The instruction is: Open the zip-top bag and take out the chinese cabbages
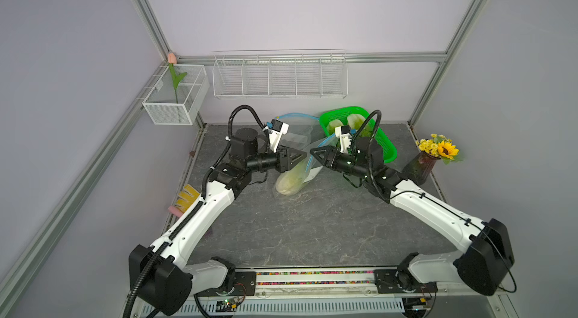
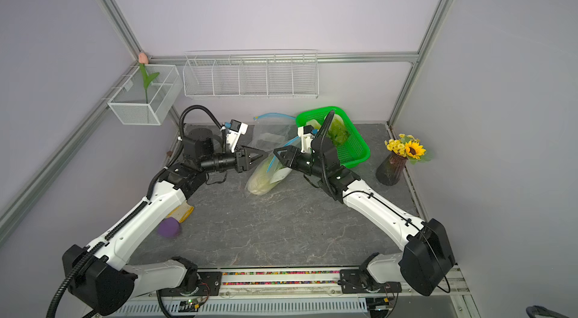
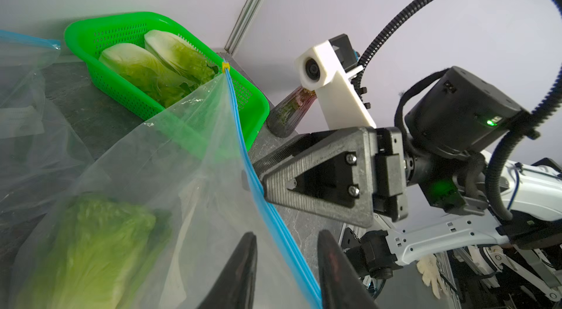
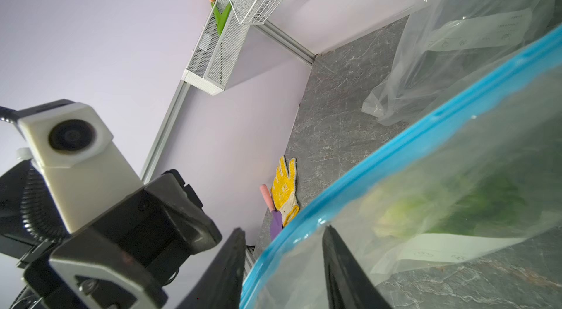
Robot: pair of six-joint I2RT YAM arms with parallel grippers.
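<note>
A clear zip bag (image 1: 290,180) with a pale green cabbage inside rests mid-table, its blue zip strip (image 4: 409,139) raised between the grippers. My left gripper (image 1: 299,157) is at the bag's left; in its own view its fingers stand apart near the zip. My right gripper (image 1: 319,153) is opposite, its tip at the blue strip in the left wrist view, fingers apart in its own view; whether film lies between them is unclear. Two cabbages (image 3: 146,69) lie in the green basket (image 2: 355,149). A second clear bag (image 4: 456,45) lies behind.
A flower vase (image 2: 390,170) stands at the right, a yellow glove (image 4: 284,186) with a pink-handled tool at the left. Wire baskets (image 1: 280,77) hang on the back wall. The front of the table is clear.
</note>
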